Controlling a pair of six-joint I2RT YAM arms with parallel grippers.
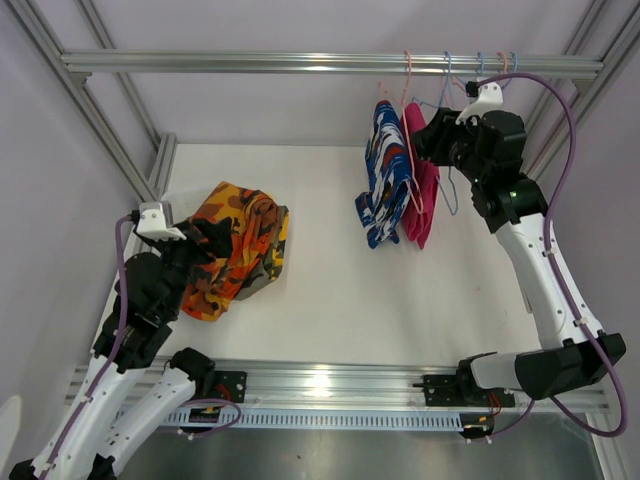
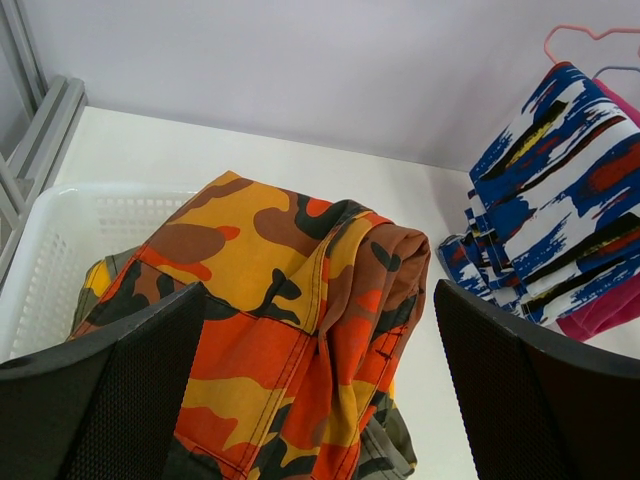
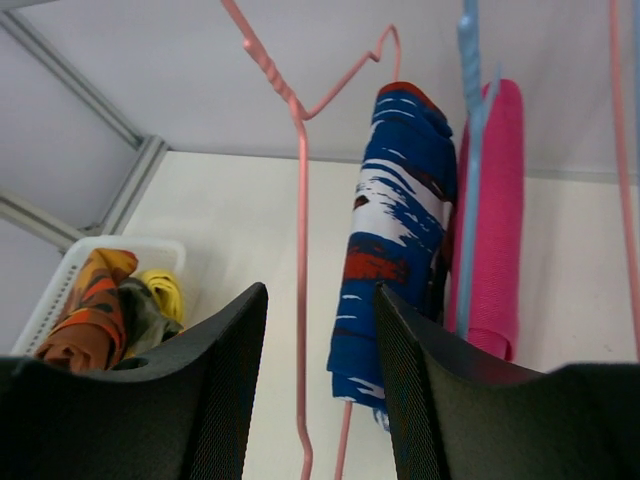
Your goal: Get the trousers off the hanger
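Observation:
Blue-white-red patterned trousers (image 1: pixel 385 180) hang folded over a pink hanger (image 3: pixel 302 220) on the rail, beside magenta trousers (image 1: pixel 420 215) on another hanger. My right gripper (image 1: pixel 430 145) is open at the upper front of these hung trousers; in the right wrist view the pink hanger's wire runs down in front of it, with the patterned trousers just beyond. My left gripper (image 1: pixel 210 240) is open above camouflage trousers (image 2: pixel 260 320) at the left, with nothing between its fingers.
A white basket (image 2: pixel 120 210) holding crumpled garments stands on the left of the white board. The metal rail (image 1: pixel 230 62) spans the back, with several empty hangers at its right. The board's middle is clear.

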